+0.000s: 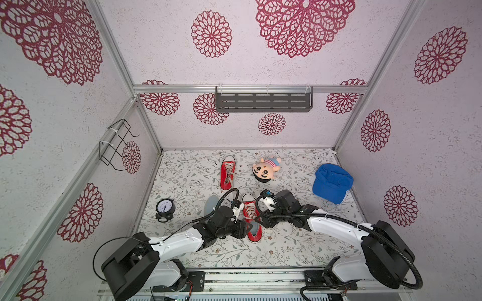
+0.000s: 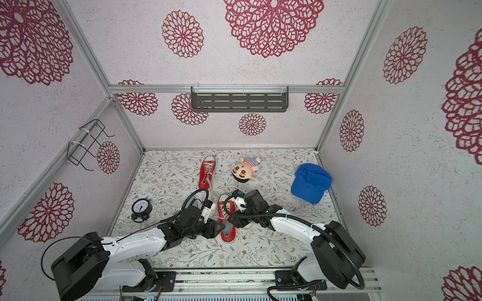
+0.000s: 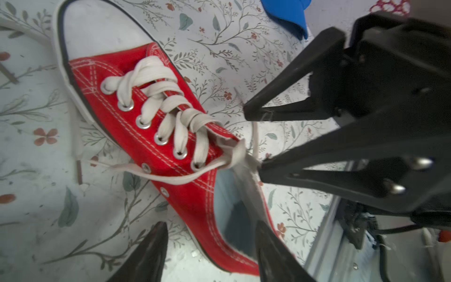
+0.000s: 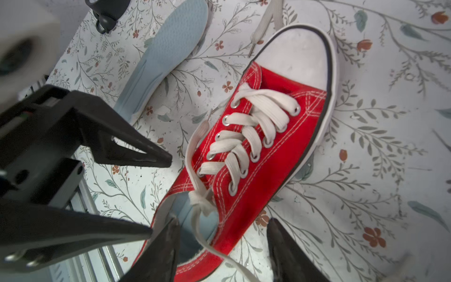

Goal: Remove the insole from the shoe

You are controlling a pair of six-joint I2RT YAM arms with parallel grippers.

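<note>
A red canvas shoe [image 3: 155, 117] with white laces lies on the table, toe toward the back. Its blue-grey insole [image 4: 185, 221] shows inside the heel opening; the part under the laces is hidden. My left gripper stands open, its blurred fingers around the heel end of the shoe in its wrist view. From the other side, my right gripper is open too, its fingers apart over the heel area. Neither has anything visibly gripped. A loose lace end [image 4: 230, 263] trails across the opening between the right gripper's fingers.
A loose blue insole [image 4: 164, 51] lies left of the shoe, partly behind the left arm. Farther back are a second red shoe [image 1: 228, 173] and a doll [image 1: 266, 169]. A clock [image 1: 164, 209] stands left, a blue cap [image 1: 332, 183] right.
</note>
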